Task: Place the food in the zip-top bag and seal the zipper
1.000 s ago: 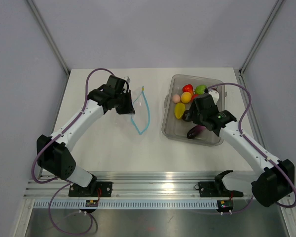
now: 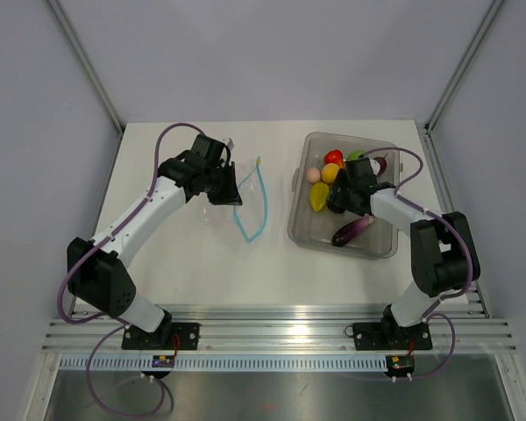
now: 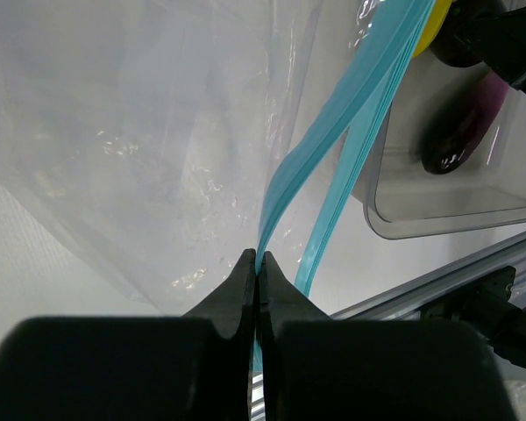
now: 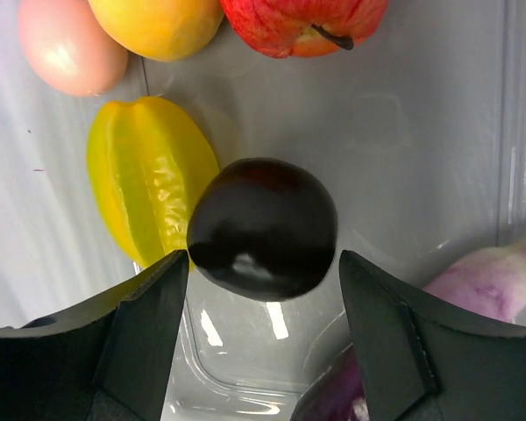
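A clear zip top bag (image 3: 158,175) with a light blue zipper strip (image 3: 302,167) hangs with its mouth spread apart. My left gripper is shut on the bag's edge at the blue strip. Inside the grey bin (image 2: 302,226), my right gripper stands part open, its fingertips at either side of a dark round fruit (image 4: 263,219). That fruit leans against a yellow star fruit (image 4: 145,167). Above in the right wrist view are a red apple (image 4: 302,22), a yellow-orange fruit (image 4: 158,22) and an egg (image 4: 70,48). An eggplant (image 2: 352,231) lies near the bin's front.
A green item (image 2: 355,155) and a dark red onion-like item (image 2: 380,164) sit at the bin's back right. Bare white table (image 2: 202,272) lies in front of the bag and between bag and bin. My right arm covers part of the bin's right side.
The right arm has drawn in, and its gripper has come down and left over the dark fruit. My left arm has stayed put; the bag's mouth has shifted only slightly.
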